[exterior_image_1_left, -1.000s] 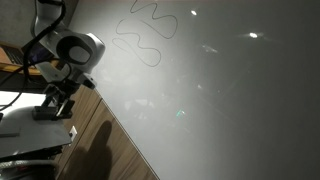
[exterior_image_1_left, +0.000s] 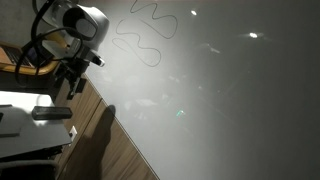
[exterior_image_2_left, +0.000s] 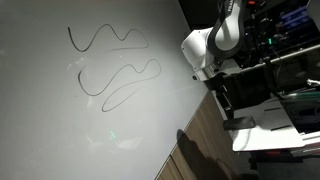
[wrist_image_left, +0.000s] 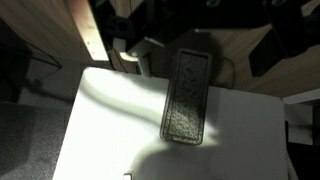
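Note:
A dark, rectangular block that looks like a whiteboard eraser (wrist_image_left: 186, 100) lies on a white surface (wrist_image_left: 240, 130), one end toward its edge. Exterior view 1 has the same eraser (exterior_image_1_left: 52, 113) at lower left, and exterior view 2 shows the eraser (exterior_image_2_left: 238, 123) at lower right. Above it and apart from it, my gripper (exterior_image_1_left: 73, 85) hangs open with nothing between its fingers. In exterior view 2 the gripper (exterior_image_2_left: 221, 93) is likewise over the eraser. Two thin wavy dark lines (exterior_image_2_left: 120, 68) mark the large whiteboard (exterior_image_2_left: 60, 120).
Wood-grain panelling (exterior_image_1_left: 110, 145) runs along the whiteboard's edge. Dark equipment and cables (exterior_image_2_left: 290, 70) crowd the area behind the arm. The rest of the whiteboard is clear apart from light reflections.
My gripper has risen away from the white surface, and the arm has tilted upward. The eraser, partly covered by the gripper before, now shows fully on the surface.

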